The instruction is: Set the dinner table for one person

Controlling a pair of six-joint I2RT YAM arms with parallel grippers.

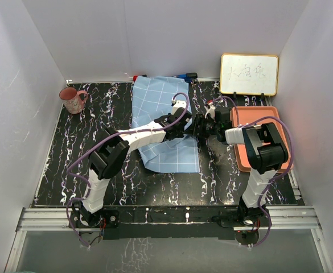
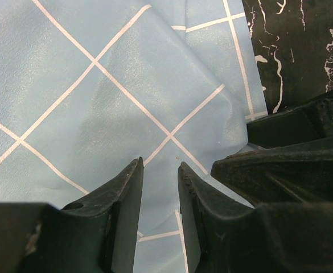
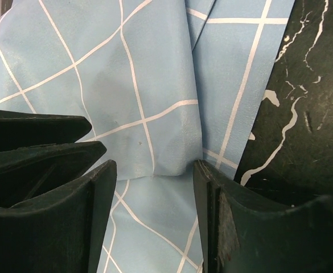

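A light blue placemat cloth with white grid lines (image 1: 175, 159) lies on the dark table, its middle partly folded over itself and hidden under the arms. My left gripper is part open above the cloth, and bare cloth shows between its fingers. At the cloth's right side, my right gripper has its fingers apart, with a folded edge of cloth (image 3: 180, 136) running between and just beyond the tips. The two grippers are very close together: black fingers (image 2: 274, 165) of the right one show in the left wrist view.
A pink patterned mug (image 1: 73, 100) stands at the back left. An orange tray (image 1: 242, 156) lies on the right, partly under the right arm. Behind it is a small whiteboard (image 1: 249, 74). Dark items (image 1: 186, 75) lie at the back wall. Table at front and left is clear.
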